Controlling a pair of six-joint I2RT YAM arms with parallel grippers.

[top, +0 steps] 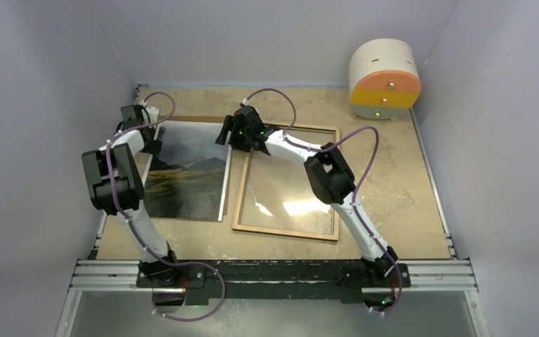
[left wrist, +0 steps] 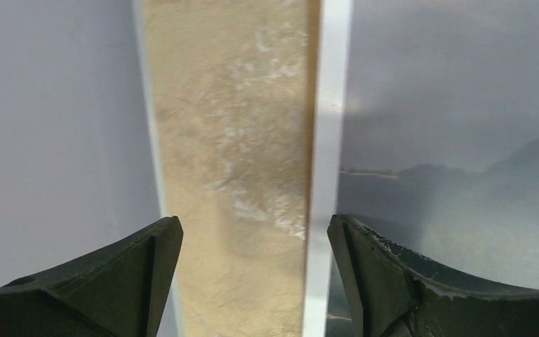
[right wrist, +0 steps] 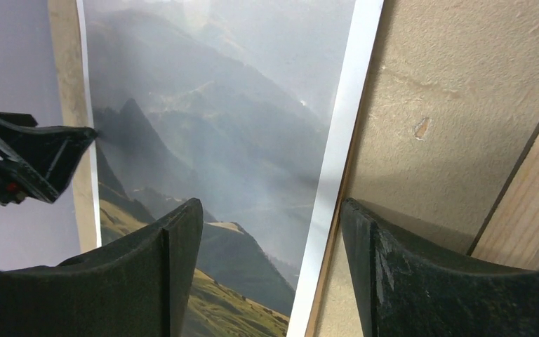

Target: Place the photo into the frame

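Note:
The photo (top: 186, 175), a mountain landscape with white side borders, lies flat on a brown backing board (top: 195, 119) at the table's left. To its right lies the wooden frame (top: 337, 182), with a clear reflective pane. My left gripper is over the photo's left border (left wrist: 328, 112), fingers apart, with the border close by its right finger (left wrist: 375, 267). At the opposite border (right wrist: 337, 151), my right gripper stands open; its right finger (right wrist: 386, 260) is beside the board's edge, the other over the picture. Whether the fingertips touch is unclear.
A small cabinet (top: 384, 81) with coloured drawers stands at the back right. Bare table (top: 393, 175) stretches right of the frame. A grey wall (left wrist: 56, 140) rises close to the left gripper.

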